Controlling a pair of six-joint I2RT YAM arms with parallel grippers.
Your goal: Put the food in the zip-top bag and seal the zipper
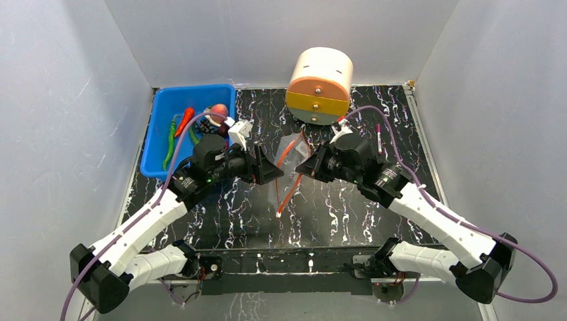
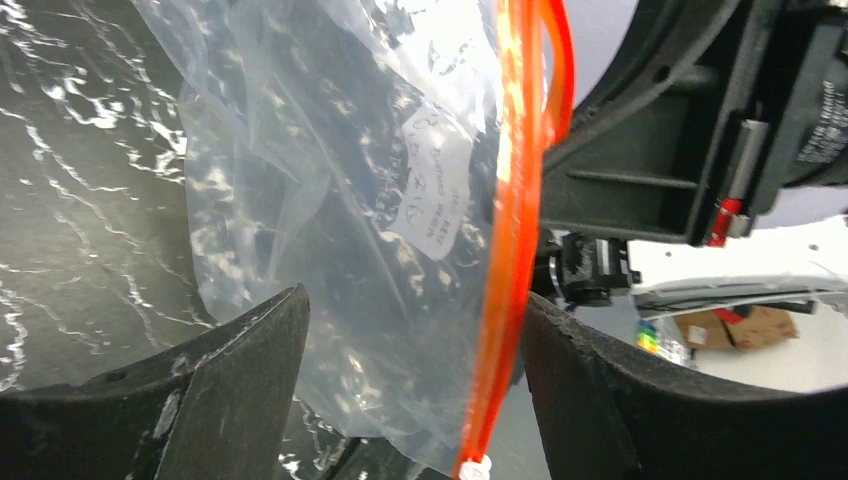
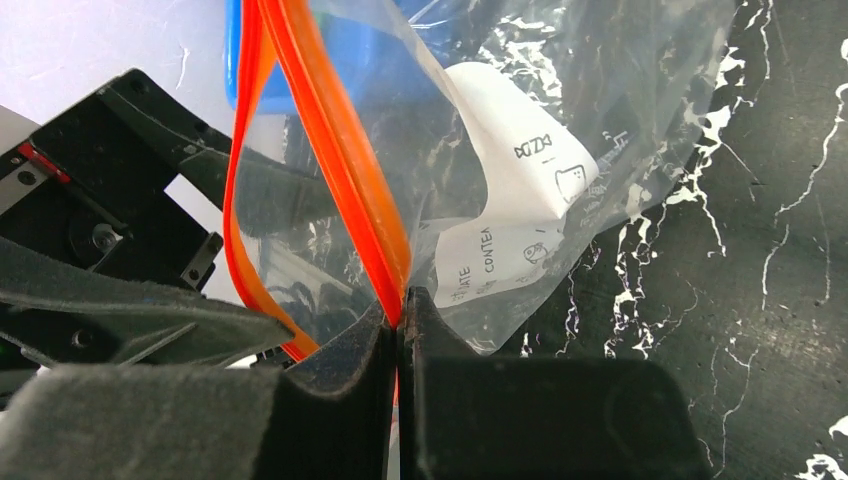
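Note:
A clear zip-top bag [image 1: 287, 148] with orange zipper edges hangs between my two grippers, its mouth parted. My right gripper [image 1: 301, 169] is shut on one orange edge [image 3: 345, 165], pinched between its fingertips in the right wrist view. My left gripper [image 1: 278, 173] stands part open close to the opposite side. In the left wrist view its fingers [image 2: 245, 370] are spread, with the bag [image 2: 340, 250] showing between and beyond them; contact cannot be told. Food lies in the blue bin [image 1: 151, 134]: a peach [image 1: 219, 111], a red pepper [image 1: 184, 122] and a green pepper [image 1: 169, 150], among others.
A rounded box with an orange and yellow front [image 1: 318, 87] stands at the back. A pink marker [image 1: 378, 137] lies at the back right, behind the right arm. The front of the dark marbled table [image 1: 267, 234] is free.

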